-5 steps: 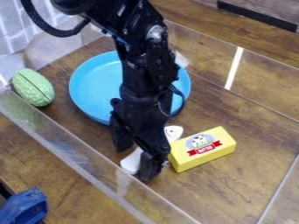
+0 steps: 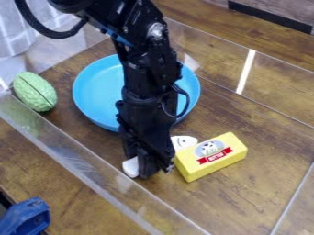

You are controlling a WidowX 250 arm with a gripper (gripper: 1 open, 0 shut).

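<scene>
The black gripper (image 2: 147,156) is low over the wooden table at the centre, shut around a small white object (image 2: 185,143), whose ends show on either side of the dark fingers; what exactly it is cannot be told. A yellow butter box (image 2: 214,157) lies just to the right of the gripper. Behind the arm sits a blue bowl (image 2: 97,95), partly hidden by it.
A green ridged object (image 2: 33,91) lies at the left, and a blue item (image 2: 24,218) at the lower left. A clear edge runs diagonally along the left side. The table at the right is clear.
The gripper has shifted slightly left and its fingers now cover more of the white object. The butter box, bowl and other objects look unmoved.
</scene>
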